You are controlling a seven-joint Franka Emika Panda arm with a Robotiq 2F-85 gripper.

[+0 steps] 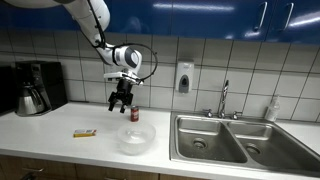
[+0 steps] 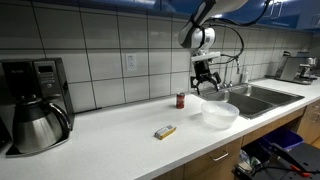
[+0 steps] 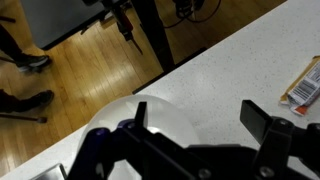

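Note:
My gripper (image 1: 117,107) hangs open above the white counter, with nothing between its fingers. In exterior view 1 it is up and to the left of a white translucent bowl (image 1: 137,138). The wrist view shows part of the bowl (image 3: 146,128) below the open fingers (image 3: 131,118). A red can (image 1: 135,115) stands upright on the counter behind the bowl, apart from the gripper. Left of the bowl lies a small orange-and-white packet (image 1: 85,133), which the wrist view shows at its right edge (image 3: 302,87).
A double steel sink (image 1: 210,140) with a faucet (image 1: 223,100) is set into the counter on the right. A coffee machine (image 2: 38,105) stands at the counter's other end. Bare counter (image 2: 110,137) lies between it and the packet. A soap dispenser (image 1: 184,77) hangs on the tiled wall.

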